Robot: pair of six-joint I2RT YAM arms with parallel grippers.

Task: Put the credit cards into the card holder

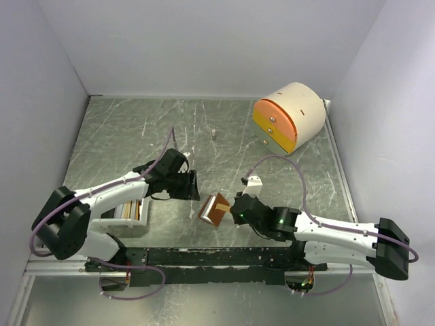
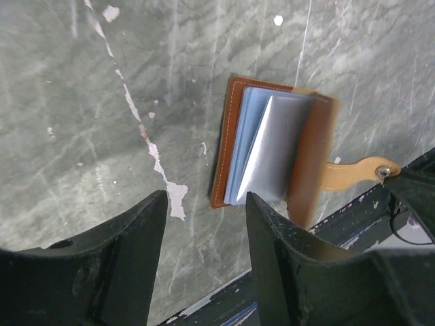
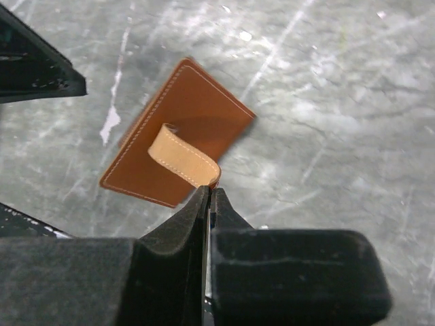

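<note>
The brown leather card holder (image 1: 214, 209) lies open on the marble table, pale blue and clear sleeves showing in the left wrist view (image 2: 259, 146). In the right wrist view its brown back (image 3: 187, 109) has a tan strap, whose end is at the tips of my shut right gripper, pinched there. My left gripper hangs just left of the holder, part open, nothing between its fingers.
A white tray (image 1: 108, 221) with colourful cards sits at the left, partly under the left arm. A cream rounded box (image 1: 306, 112) with coloured drawers stands at back right. The table's middle and back are clear but for a small metal-and-white object at back centre and the box at back right.
</note>
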